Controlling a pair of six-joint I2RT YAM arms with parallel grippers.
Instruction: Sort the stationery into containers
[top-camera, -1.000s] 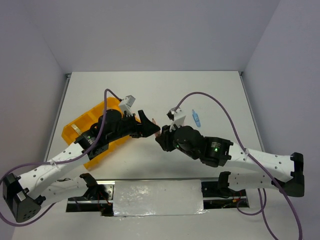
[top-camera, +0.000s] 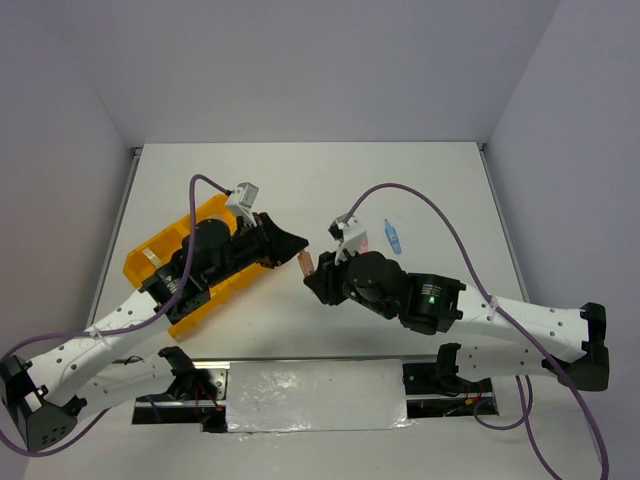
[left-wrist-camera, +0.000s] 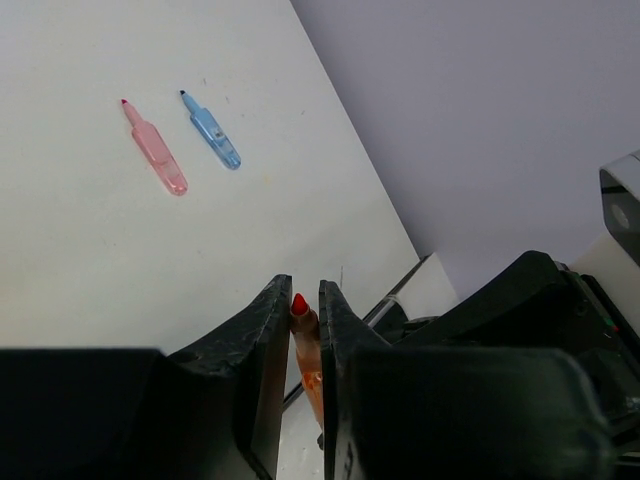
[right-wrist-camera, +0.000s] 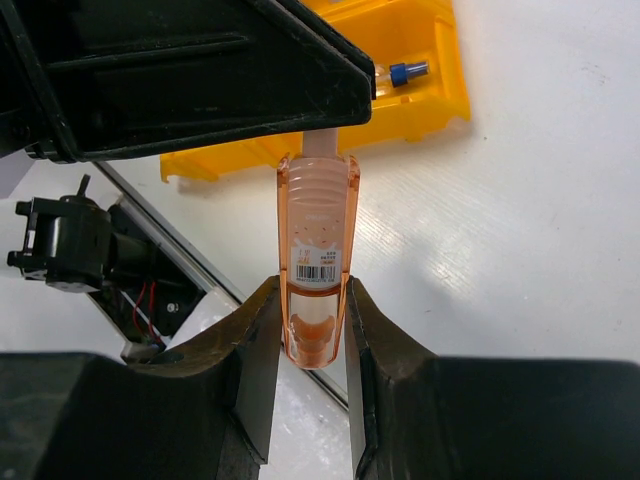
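An orange translucent marker (right-wrist-camera: 317, 240) is upright between both grippers at the centre of the table. My left gripper (top-camera: 294, 250) is shut on it; the marker's red tip shows between the fingertips in the left wrist view. My right gripper (top-camera: 320, 278) is at the marker's other end, its fingertips around the lower part in the right wrist view; whether they grip it I cannot tell. A pink marker (left-wrist-camera: 155, 150) and a blue marker (left-wrist-camera: 212, 130) lie on the table. A yellow container (top-camera: 145, 260) stands on the left, holding items partly hidden.
The white table (top-camera: 300, 180) is clear at the back. Walls rise at the back and both sides. The table's front edge lies just below the arms.
Both grippers and the marker between them have shifted slightly toward the left of the top view, the left gripper's arm drawing back a little.
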